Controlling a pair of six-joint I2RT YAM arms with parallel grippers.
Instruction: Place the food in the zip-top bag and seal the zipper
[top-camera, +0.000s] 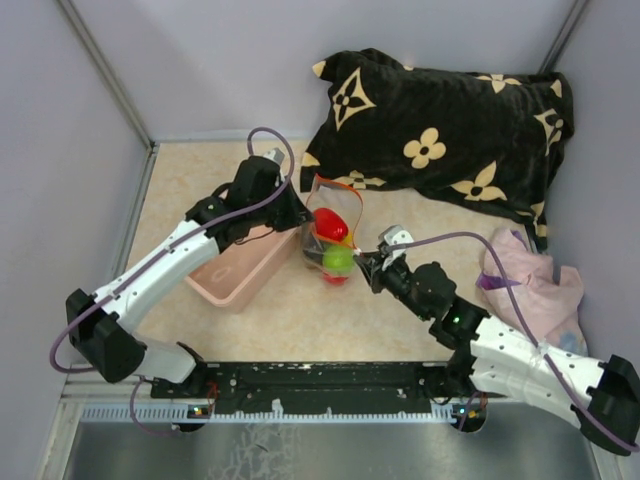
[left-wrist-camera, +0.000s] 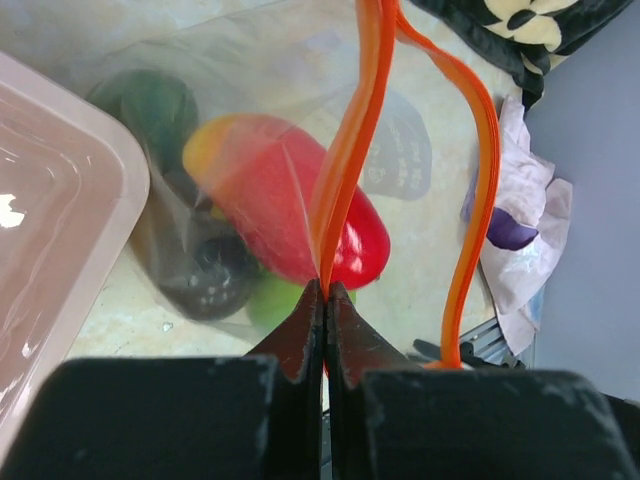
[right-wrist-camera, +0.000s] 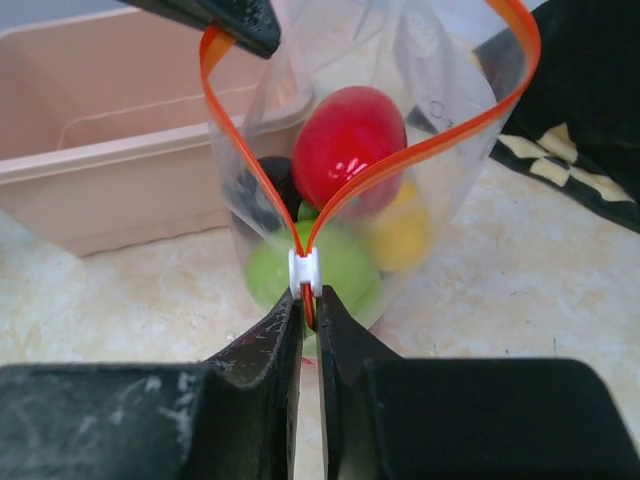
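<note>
The clear zip top bag (top-camera: 345, 203), edged with an orange zipper strip (left-wrist-camera: 352, 150), stands with its mouth spread. In it are a red pepper-like piece (right-wrist-camera: 350, 140), a green round piece (right-wrist-camera: 330, 265), a yellow piece (right-wrist-camera: 398, 232) and a dark piece (left-wrist-camera: 212, 278). My left gripper is shut on the bag's orange edge. At the mouth's opposite end is the white slider (right-wrist-camera: 304, 268). Just below it, the strip's tip reaches between the fingertips of my right gripper. A narrow gap shows between those fingers; whether they press on the strip cannot be told.
A pink bin (top-camera: 236, 272) stands close to the bag's left side. Behind lies a black patterned cushion (top-camera: 430, 135); a pink cloth bundle (top-camera: 535, 290) is on the right. The table front (top-camera: 300, 335) is clear.
</note>
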